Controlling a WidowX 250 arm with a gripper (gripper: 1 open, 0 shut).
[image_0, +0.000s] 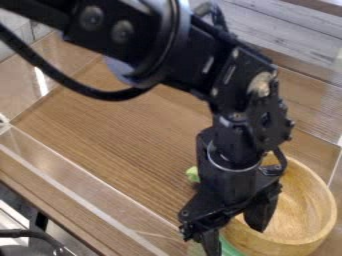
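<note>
My black gripper is low at the lower right, over the near part of a wooden bowl, its fingers open. The body of the gripper and wrist covers much of the bowl's left side. A green object shows at the bottom beside the bowl, and a small bit of light green peeks out left of the wrist.
The wooden table is clear to the left and behind. A clear plastic edge runs along the near left side, with dark floor and cables at the lower left corner.
</note>
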